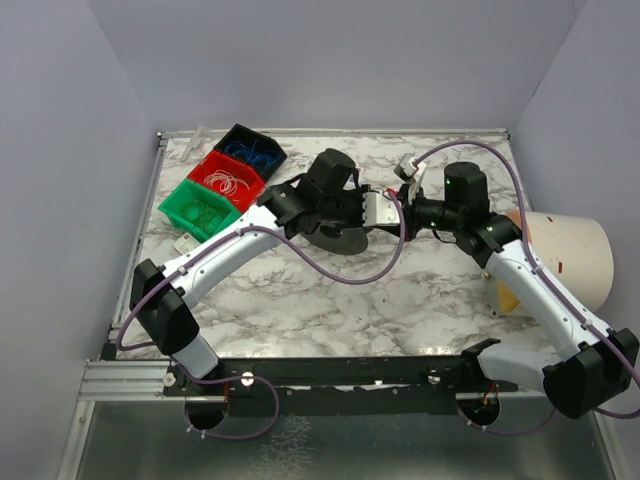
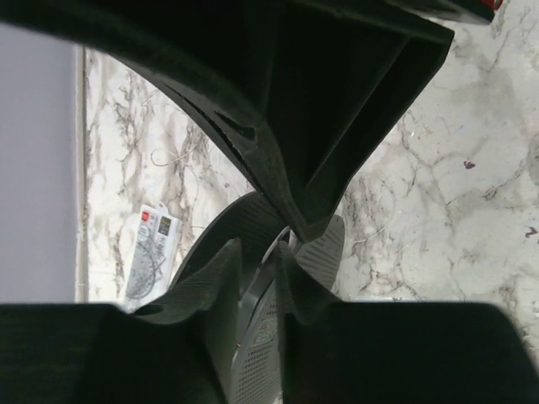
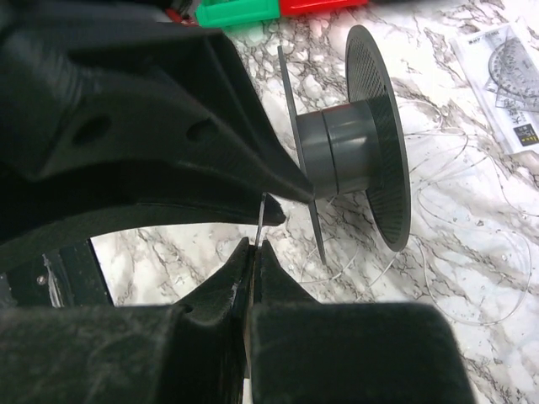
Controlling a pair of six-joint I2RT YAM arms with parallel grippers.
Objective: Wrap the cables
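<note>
A grey spool [image 3: 341, 147] with two round flanges lies on its side on the marble table. Seen from the right wrist, my right gripper is shut, its tips pinching a thin strand of cable [image 3: 260, 220] that rises toward the dark fingers of the left gripper. My left gripper has a narrow gap between its fingertips, over the spool [image 2: 261, 337]. In that left wrist view the right gripper's dark body reaches down close in front. From the top, both grippers meet above the spool [image 1: 345, 241], and their tips are hidden.
Green [image 1: 186, 228], red [image 1: 219, 198] and black [image 1: 272, 174] bins with coiled cables stand at the back left. A large white roll [image 1: 580, 255] sits at the right. Thin loose strand [image 3: 455, 318] curls over the table. The front middle of the marble is clear.
</note>
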